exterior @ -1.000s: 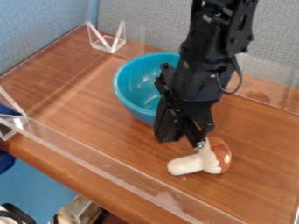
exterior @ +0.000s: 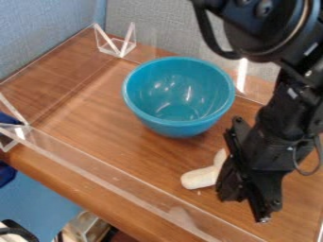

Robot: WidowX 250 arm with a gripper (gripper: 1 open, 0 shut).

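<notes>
A teal bowl (exterior: 178,95) stands on the wooden table toward the back. In front of it, right of centre, a pale elongated object (exterior: 201,177) lies on the table, its right part hidden behind my black gripper (exterior: 246,194). The gripper is low over the table at the right, around or against that object; whether anything is between its fingers is hidden.
Clear plastic brackets (exterior: 115,45) stand at the back left and left edge. A clear strip runs along the table's front edge. Dark blue items lie off the table at the left. The table's left part (exterior: 76,95) is clear.
The gripper has moved down and to the right, from above the pale object to low beside it, now covering its right end. The bowl is in the same place.
</notes>
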